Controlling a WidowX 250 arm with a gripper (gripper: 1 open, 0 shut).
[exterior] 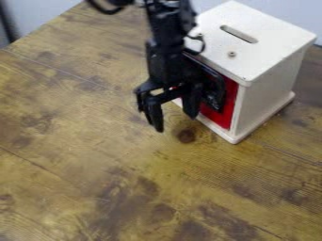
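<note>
My black gripper [172,108] points down just in front of a white wooden box [258,42] at the upper right, its two fingers spread apart above the table with nothing seen between them. The box has a slot and screws on top and a red front panel [217,115] with a dark part on it, partly hidden behind the gripper and arm.
The wooden table [75,151] is bare across the left and front. A pale wall or floor shows beyond the table's back edge.
</note>
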